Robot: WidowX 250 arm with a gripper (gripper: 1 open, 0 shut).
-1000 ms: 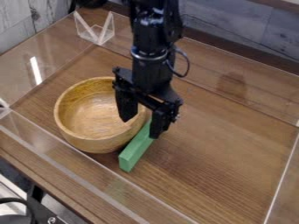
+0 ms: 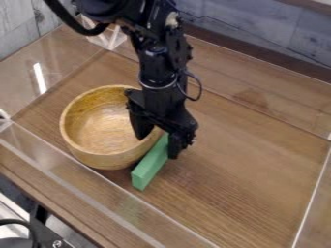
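My black gripper (image 2: 161,131) hangs at the centre of the camera view, its fingers apart, over the right rim of a yellow bowl (image 2: 93,138). A green bar (image 2: 150,170) lies on the wooden table just right of the bowl, slanting toward the front, its far end beneath the gripper. Whether the fingers touch the bar or the bowl is hard to tell.
The wooden table (image 2: 253,174) is clear to the right, but a clear plastic object stands at the back left. Pale walls and raised edges border it at the left and back right. Cables and dark fittings show at the lower left.
My arm has shifted and tilted slightly over the last second, staying above the bowl's right rim and the green bar. The bowl and bar look unmoved.
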